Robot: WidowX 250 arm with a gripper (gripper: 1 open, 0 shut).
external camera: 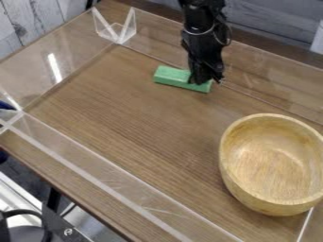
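My black gripper [202,74] hangs at the top centre of the camera view, its fingertips down at the green block [175,77], touching or just over its right part. The gripper looks shut; whether anything is between the fingertips is unclear. The green block lies on the brown wooden table [113,123].
A large tan bowl [271,170] takes up the lower right. A small clear plastic piece [115,25] sits at the back left. The middle and left of the table are clear. Black cables lie at the lower-left corner.
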